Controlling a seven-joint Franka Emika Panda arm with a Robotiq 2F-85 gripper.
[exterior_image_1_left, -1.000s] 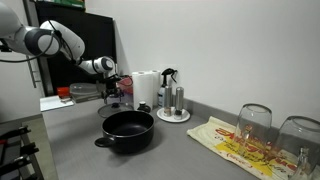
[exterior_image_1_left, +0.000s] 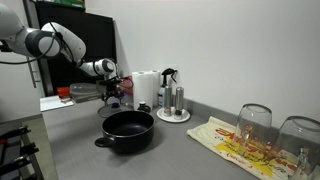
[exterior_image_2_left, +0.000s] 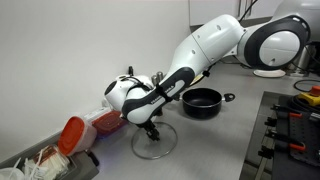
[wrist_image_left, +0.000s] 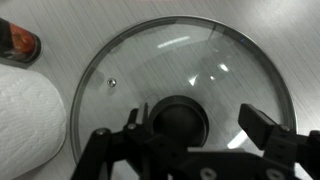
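A round glass lid (exterior_image_2_left: 165, 152) with a metal rim lies flat on the table, its dark knob (wrist_image_left: 180, 122) at the middle. My open gripper is over the lid, one finger on each side of the knob in the wrist view. Nothing is clamped between them. How far the fingertips are above the glass cannot be told. A black two-handled pot (exterior_image_1_left: 127, 130), uncovered, stands beside the lid, nearer to exterior view 1.
A paper towel roll (wrist_image_left: 28, 115) and a dark bottle (wrist_image_left: 18, 42) are close to the lid's edge. Shakers and bottles stand on a white plate (exterior_image_1_left: 174, 117) behind the pot. Glass jars (exterior_image_1_left: 254, 122) and a yellow cloth (exterior_image_1_left: 228, 140) are further right. The front table is clear.
My gripper stays over the lid with hardly any visible movement. The lid and pot have not moved.
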